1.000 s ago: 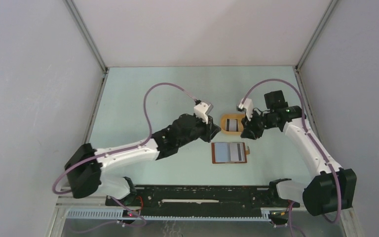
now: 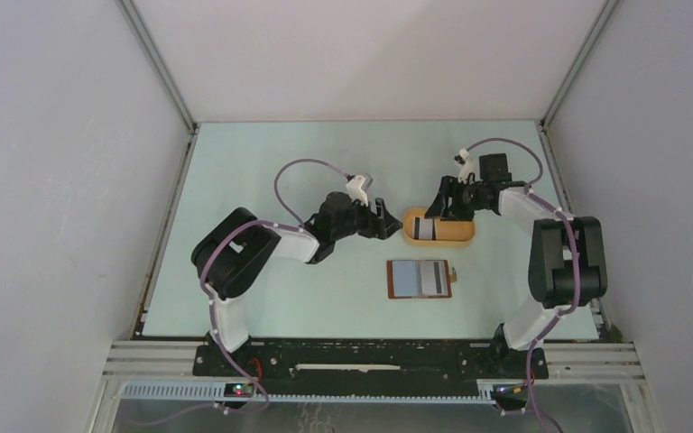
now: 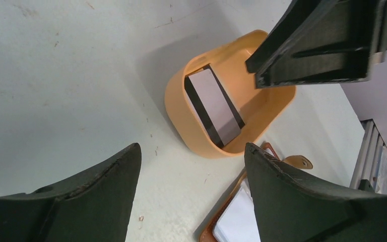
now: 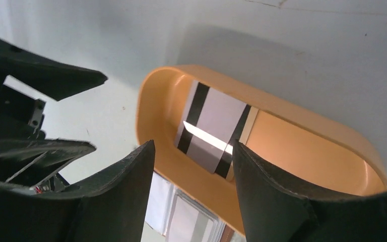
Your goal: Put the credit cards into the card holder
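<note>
Grey cards with black stripes (image 2: 424, 227) lie together at the left end of an orange oval tray; in the right wrist view the top card (image 4: 215, 117) has a glare streak across it. The open card holder (image 2: 419, 280), brown-edged, lies in front of the tray with a pale blue-grey side and a grey striped side. My left gripper (image 2: 386, 227) stands open just left of the tray, nothing between its fingers. Over the tray is my right gripper (image 2: 442, 215), open and empty; its fingers (image 4: 123, 189) are near the cards.
The orange tray (image 3: 186, 118) has raised walls around the cards. Both grippers are close together, the right one's dark fingers (image 3: 292, 55) reaching into the left wrist view. The table's left side (image 2: 226, 180) is bare.
My right gripper has moved backward from the tray's front edge to over it. My left gripper shifted back. Cards and holder stay where they were.
</note>
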